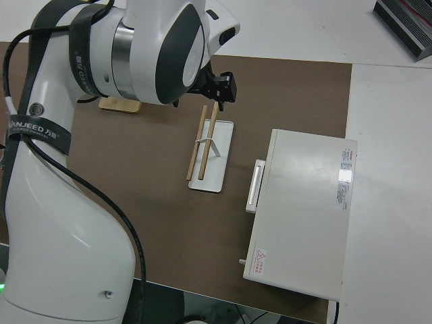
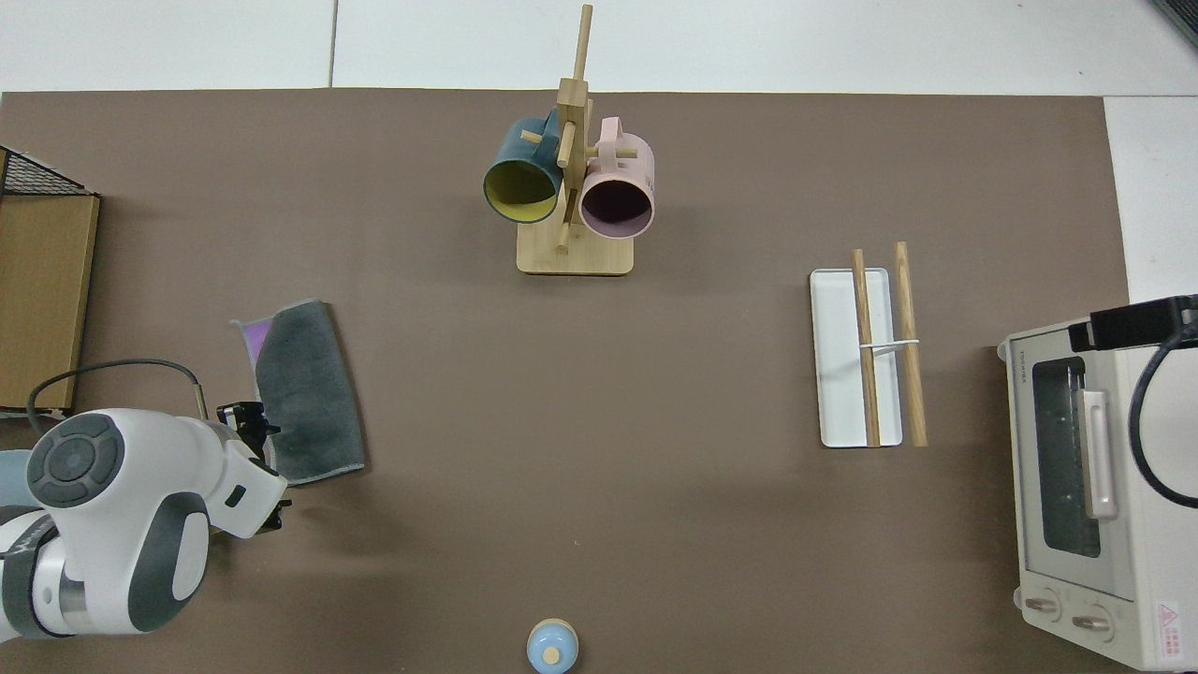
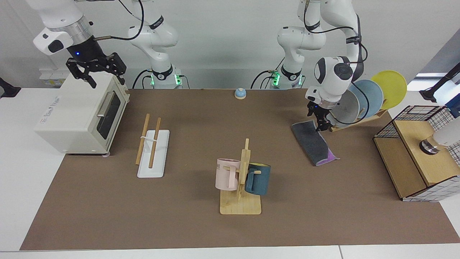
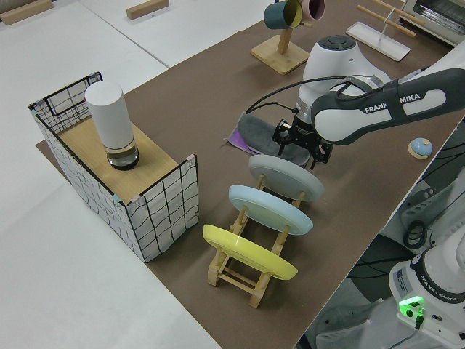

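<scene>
My left gripper (image 4: 302, 137) is low over the mat at the end of the arm beside the folded grey-purple cloth (image 2: 309, 388), near the dish rack holding grey, blue and yellow plates (image 4: 251, 254); its fingers are open and empty. My right gripper (image 3: 96, 69) hangs over the white toaster oven (image 2: 1106, 483), whether open or shut unclear. A mug tree (image 2: 575, 253) holds a teal mug (image 2: 519, 185) and a pink mug (image 2: 615, 202).
A white board with two wooden rods (image 2: 834, 371) lies right of centre. A small blue round object (image 2: 551, 640) sits at the front edge. A wire-and-wood shelf (image 2: 39, 292) stands at one end. The middle of the mat is clear.
</scene>
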